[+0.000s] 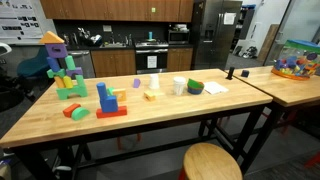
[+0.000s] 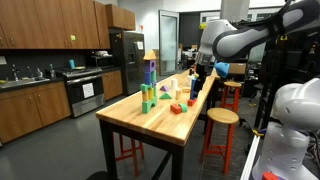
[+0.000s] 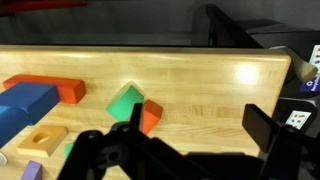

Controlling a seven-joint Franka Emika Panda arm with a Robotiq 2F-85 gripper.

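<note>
My gripper stands open in the wrist view, dark fingers wide apart and bare tabletop between them. Near its left finger lie a green block [image 3: 124, 102] and an orange-red block [image 3: 152, 115]. Farther left are a blue block [image 3: 35, 98], a red block [image 3: 66, 88] and a yellow block [image 3: 43, 138]. In exterior view 1, a tower of green and purple blocks [image 1: 68, 78] with an orange roof piece [image 1: 52, 38] rises at the table's left end. The white arm [image 2: 255, 48] reaches over the table from the right in exterior view 2.
White cups [image 1: 179, 85] and a green bowl [image 1: 194, 88] stand toward the middle of the wooden table [image 1: 220, 100]. A tub of colourful pieces [image 1: 297, 60] sits at the far right. Stools [image 1: 210, 162] stand beside the table. Bare wood shows around the gripper's right side.
</note>
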